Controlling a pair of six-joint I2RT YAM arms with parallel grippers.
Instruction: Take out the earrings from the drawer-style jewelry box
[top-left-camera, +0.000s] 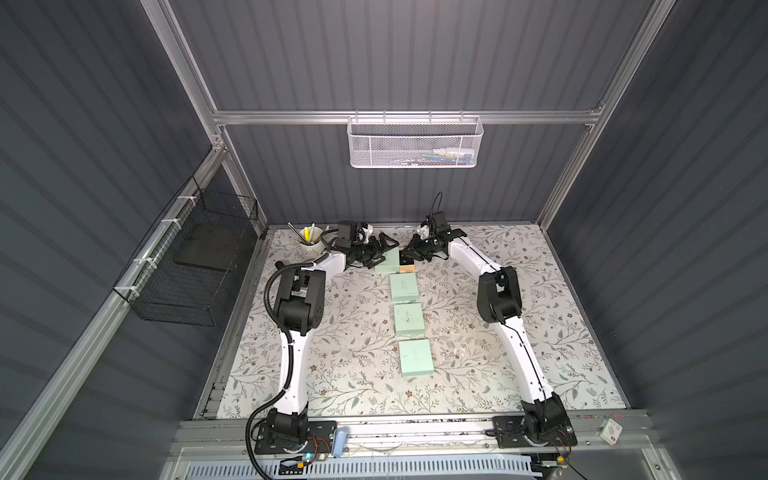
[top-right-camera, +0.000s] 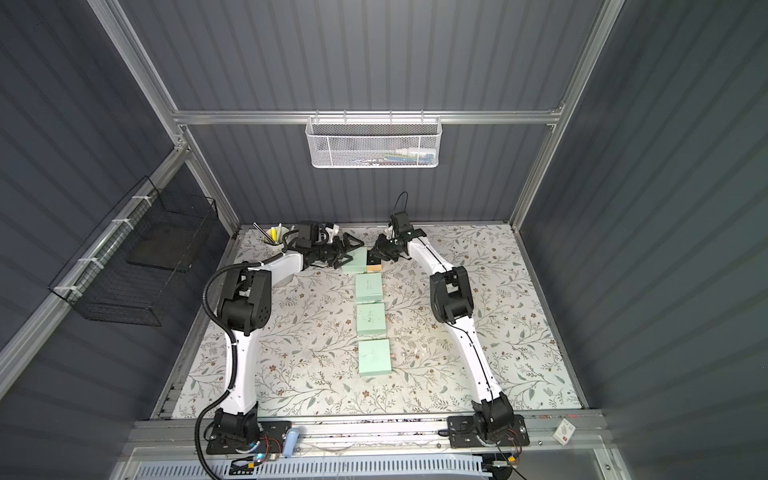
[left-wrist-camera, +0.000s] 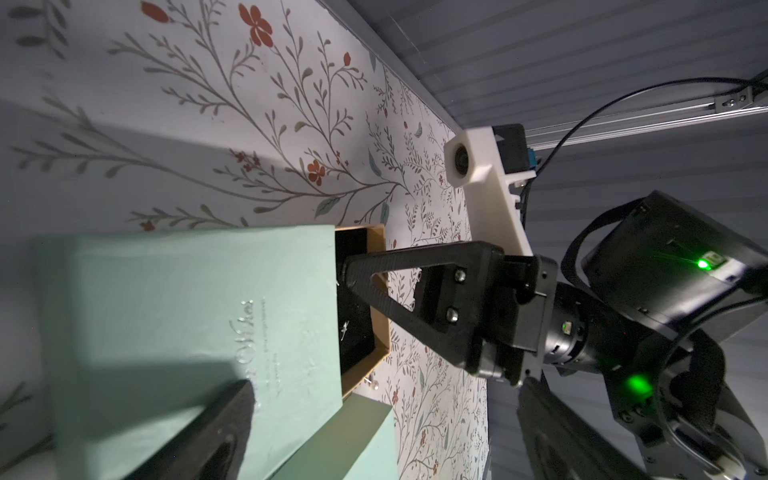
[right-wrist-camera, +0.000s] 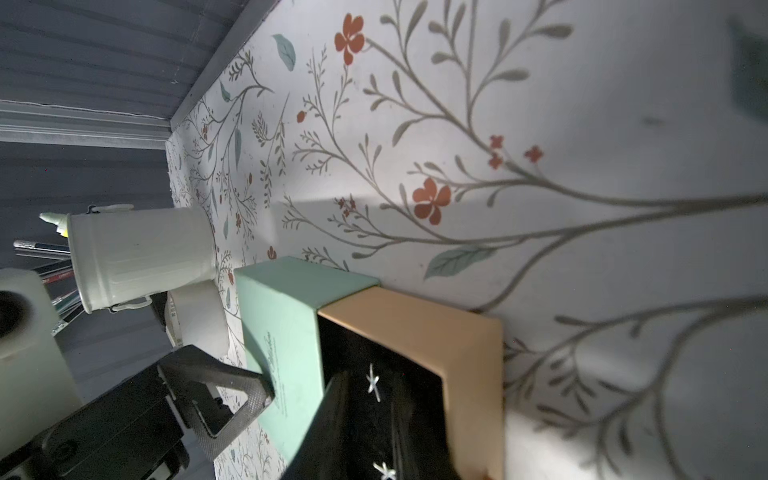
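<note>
A mint-green jewelry box (left-wrist-camera: 192, 336) stands at the back of the table, its tan drawer (right-wrist-camera: 416, 320) slid part way out on the right. Inside, the drawer has a black lining, on which a silver star-shaped earring (right-wrist-camera: 373, 382) shows beside my right fingers; a second silver piece (right-wrist-camera: 385, 470) appears lower down. My right gripper reaches into the drawer and is shut; whether anything thin sits between its blurred fingers cannot be made out. Open over the box's cover, my left gripper has one finger low at it and one raised clear above.
Three more mint boxes run in a column toward the front, with the nearest box (top-left-camera: 416, 357) at the bottom. A white pot of pens (right-wrist-camera: 148, 256) stands at the back left. Table space right of the column is free.
</note>
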